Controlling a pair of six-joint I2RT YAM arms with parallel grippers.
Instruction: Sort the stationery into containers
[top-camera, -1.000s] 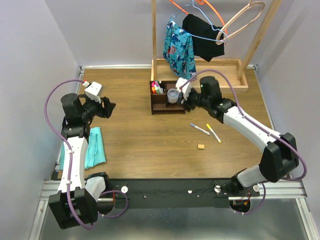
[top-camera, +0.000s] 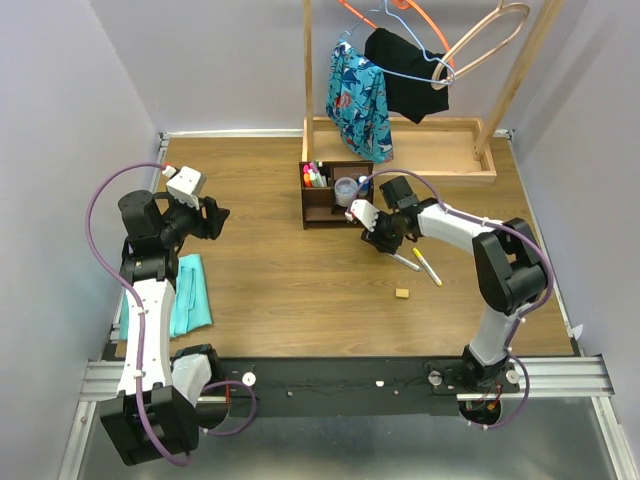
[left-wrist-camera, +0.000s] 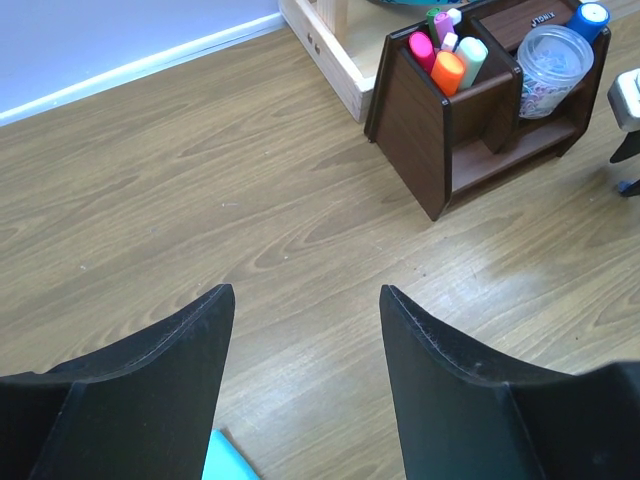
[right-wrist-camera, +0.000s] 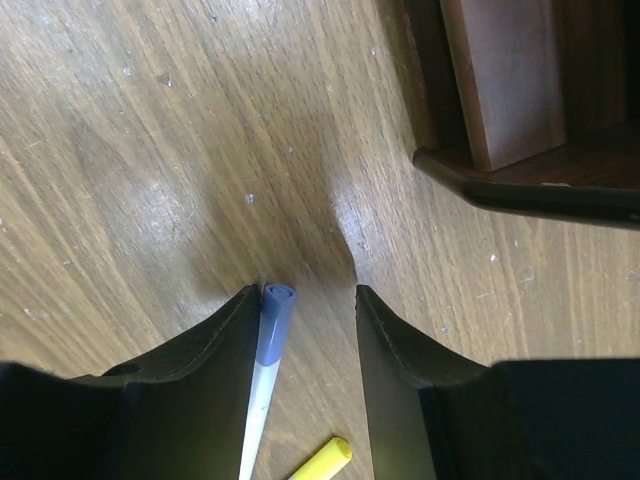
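Note:
A dark wooden organizer (top-camera: 318, 213) stands at the back middle of the table. In the left wrist view its left slot holds several markers (left-wrist-camera: 450, 68), and a clear jar (left-wrist-camera: 553, 66) sits to their right. A white marker with a blue end (right-wrist-camera: 262, 385) lies on the table, its tip between the fingers of my right gripper, close to the left one. Those fingers are open around it. A yellow-tipped marker (top-camera: 427, 267) lies just right of it. My left gripper is open over bare table, nothing between its fingers.
A small tan block (top-camera: 402, 293) lies in front of the markers. Folded turquoise cloth (top-camera: 190, 295) rests by the left arm. A wooden clothes rack (top-camera: 440, 150) stands behind the organizer. The table's middle is clear.
My right gripper has come from beside the organizer, forward and down over the white marker, covering part of it in the top view. The left arm is almost unmoved.

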